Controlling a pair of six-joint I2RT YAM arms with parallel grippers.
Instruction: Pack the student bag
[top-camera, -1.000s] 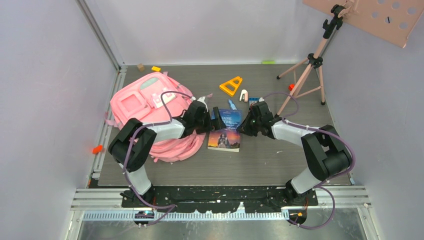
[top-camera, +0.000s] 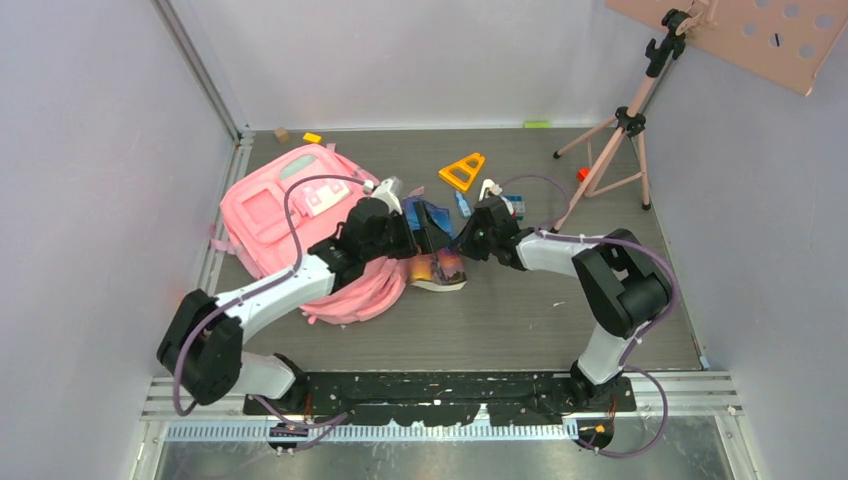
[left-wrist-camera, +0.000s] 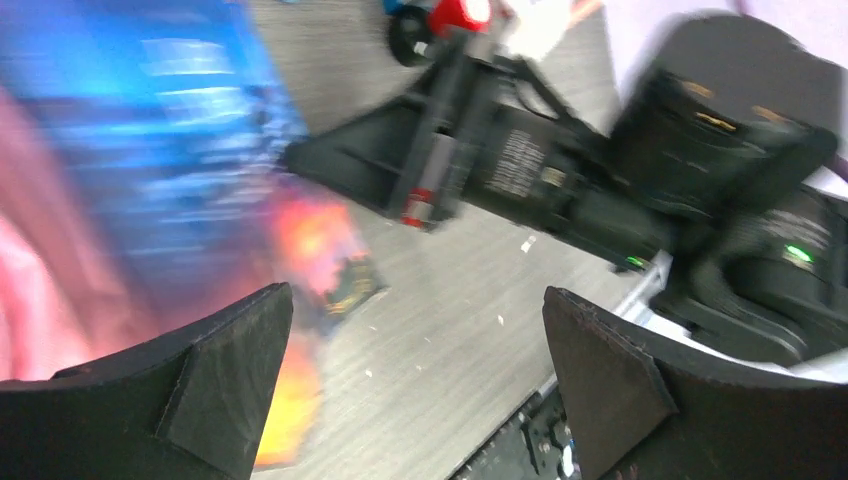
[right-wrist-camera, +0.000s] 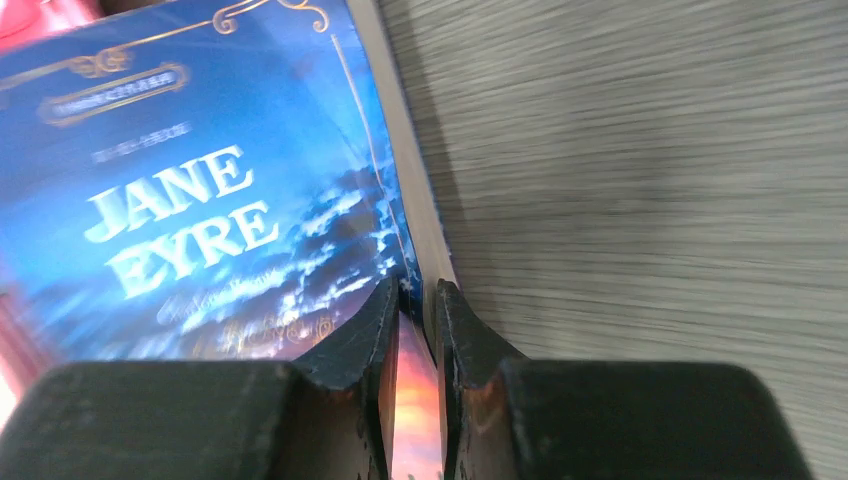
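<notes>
The pink bag (top-camera: 262, 215) lies flat at the left of the floor, partly under my left arm. Beside it is a blue and orange book (top-camera: 440, 268), its cover reading "Jane Eyre" (right-wrist-camera: 180, 200) in the right wrist view. My right gripper is shut on the book's right edge, one finger on the cover side and one on the outer side. My left gripper stands open over the book's left part, with a wide gap between its fingers. Motion blurs the book in the left wrist view.
Behind the book lie a yellow triangle (top-camera: 461, 171), a small blue bottle (top-camera: 462, 204) and a white item (top-camera: 487, 188). A pink tripod (top-camera: 622, 130) stands at the back right. Bare floor (top-camera: 500, 320) stretches in front.
The right gripper has shifted left, and the book has moved towards the bag and looks tilted. The left arm's elbow has swung outward to the left.
</notes>
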